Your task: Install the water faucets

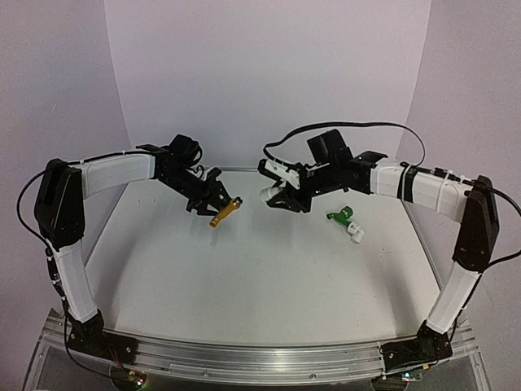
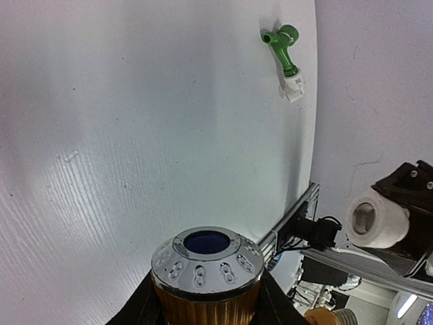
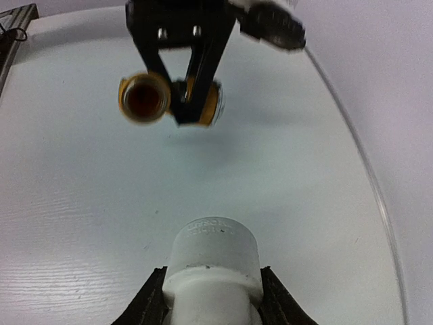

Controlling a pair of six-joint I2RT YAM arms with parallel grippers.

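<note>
My left gripper (image 1: pixel 218 204) is shut on an orange faucet (image 1: pixel 225 213), held tilted above the table. In the left wrist view the silver ring end (image 2: pixel 206 261) of this faucet fills the lower middle. My right gripper (image 1: pixel 282 196) is shut on a white pipe fitting, whose round opening (image 2: pixel 364 218) shows in the left wrist view. Faucet and fitting are apart, with a gap between the two grippers. On the right of the table lies a green faucet (image 1: pixel 342 216) with a white fitting (image 1: pixel 356 232) at its end.
The white tabletop (image 1: pixel 252 285) is bare across its middle and front. A metal rail (image 1: pixel 252 353) runs along the front edge, and pale walls (image 1: pixel 269 73) close in the back and sides.
</note>
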